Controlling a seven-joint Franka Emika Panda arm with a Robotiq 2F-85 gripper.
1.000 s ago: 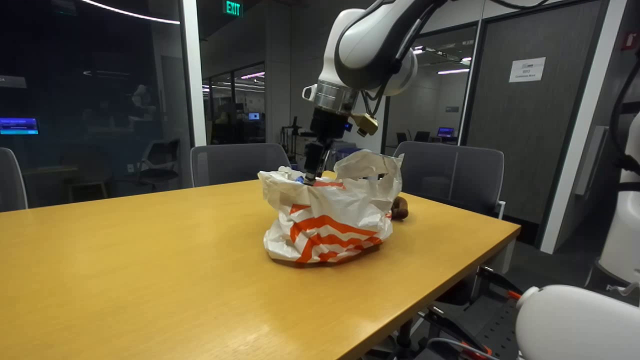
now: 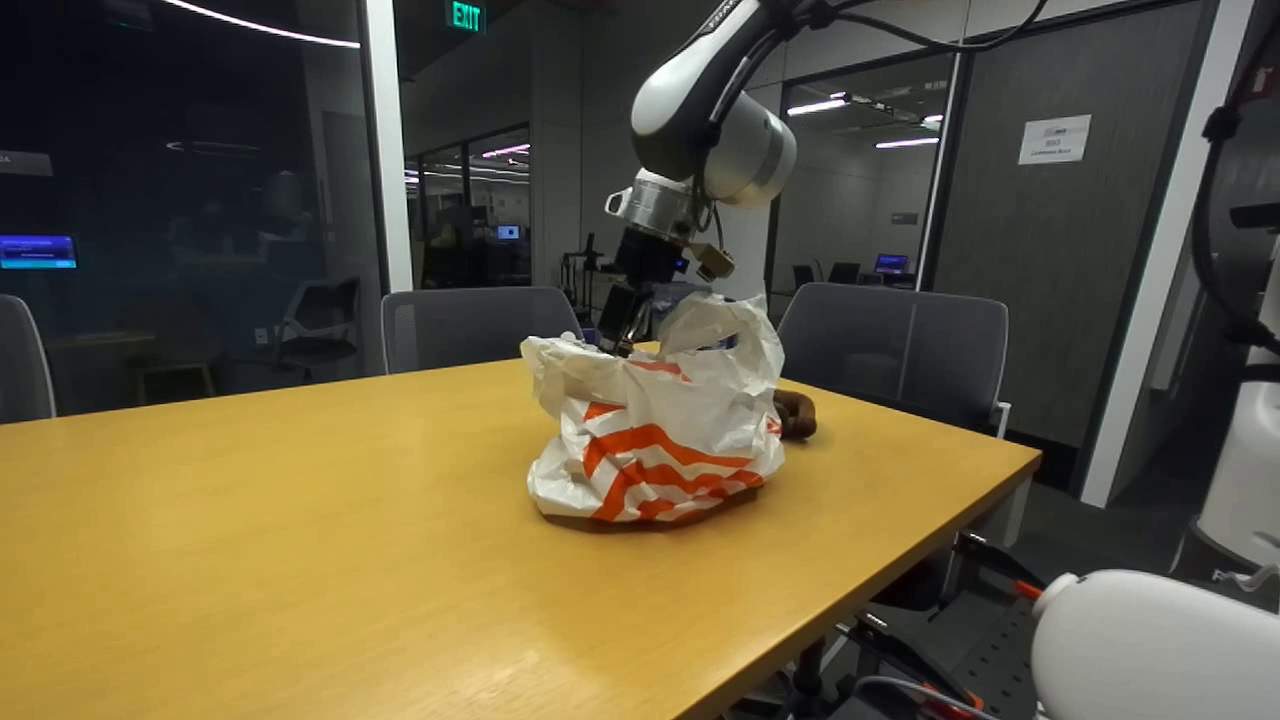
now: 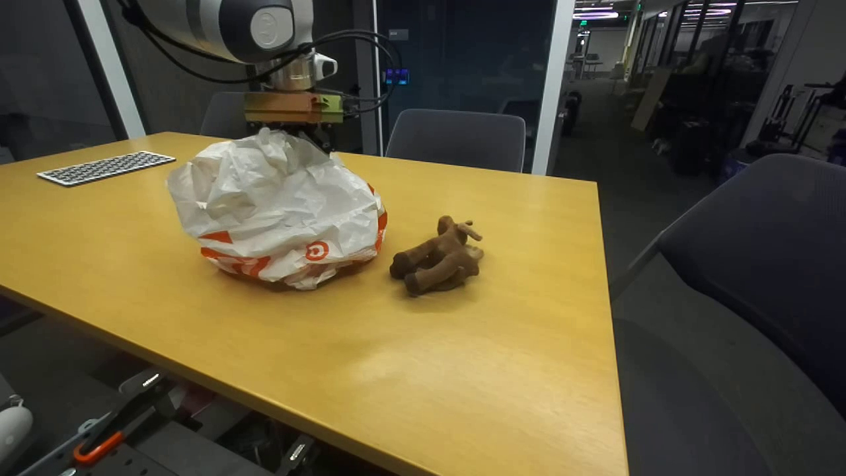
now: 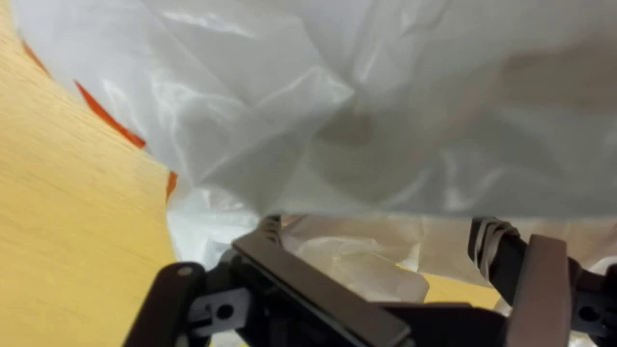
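A crumpled white plastic bag [image 2: 684, 438] with red-orange stripes stands on the table. Its top edge is raised and uneven. My gripper [image 2: 619, 340] is at the bag's mouth, partly behind the rim in exterior view 1 and mostly hidden by the bag in exterior view 2. From the wrist, the gripper is open, its two fingers wide apart, and a sheet of white plastic [image 4: 301, 115] hangs across the view just past the fingertips. Nothing is gripped between them. Beside the bag lies a brown soft toy [image 3: 437, 258]. What the bag holds cannot be made out.
A keyboard [image 3: 107, 167] rests on the far part of the table [image 3: 492, 357]. Chairs [image 3: 456, 139] stand around the edges. The wooden surface to the left of the bag in exterior view 1 is clear.
The arm has shifted, and the gripper is more tilted at the bag's mouth. The raised right part of the bag has moved a little left. A blue spot at the rim no longer shows.
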